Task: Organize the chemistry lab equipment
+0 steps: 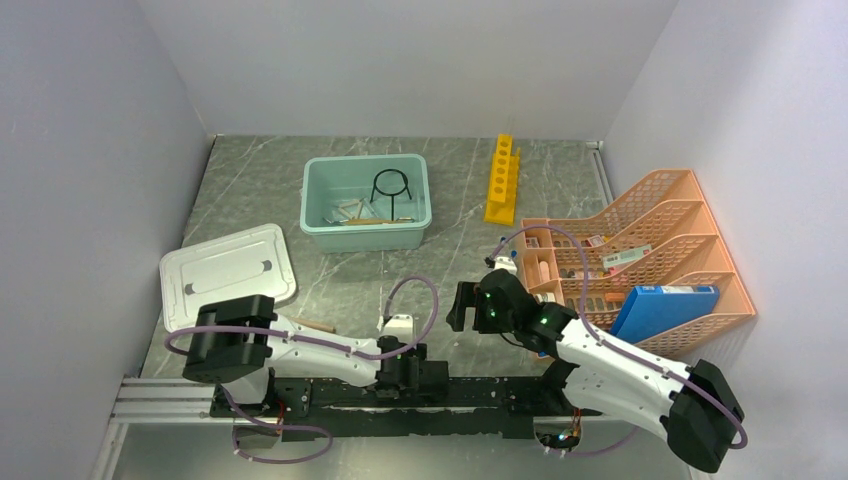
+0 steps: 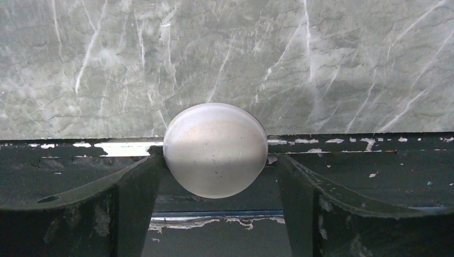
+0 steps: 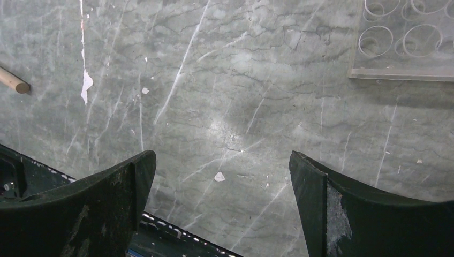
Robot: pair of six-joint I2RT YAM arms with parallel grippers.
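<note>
In the left wrist view a round whitish disc (image 2: 215,151) lies at the table's front edge, between the fingers of my part-open left gripper; I cannot tell whether they touch it. My left gripper (image 1: 410,370) is low at the front centre. My right gripper is open over bare table, a clear plastic rack (image 3: 401,72) beyond it and a wooden rod (image 3: 13,80) at left. The teal bin (image 1: 365,240) holds a black ring stand (image 1: 392,195) and other items. A yellow rack (image 1: 500,180) stands at back right.
An orange organizer (image 1: 700,230) with compartments and a blue box (image 1: 650,310) fills the right side. A white lid (image 1: 225,275) lies at left. The middle of the table is mostly clear.
</note>
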